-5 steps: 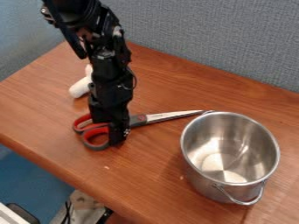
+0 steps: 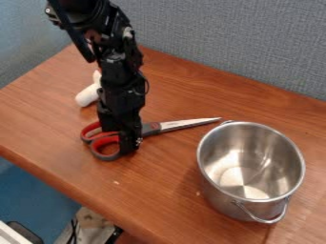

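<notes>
My black gripper (image 2: 122, 135) reaches down from the top onto a pair of scissors with red handles (image 2: 103, 150) lying on the wooden table. Its fingertips are low over the handles and pivot; the dark parts overlap, so their exact contact with the scissors is hard to see. The steel blades (image 2: 189, 123) point right, toward a shiny metal pot (image 2: 251, 169) with a wire handle at the right side of the table.
A white cylindrical object (image 2: 87, 95) lies behind the arm on the left. The table (image 2: 152, 200) is clear at the back and front middle. Its left edge drops to a blue floor, and a grey padded wall stands behind.
</notes>
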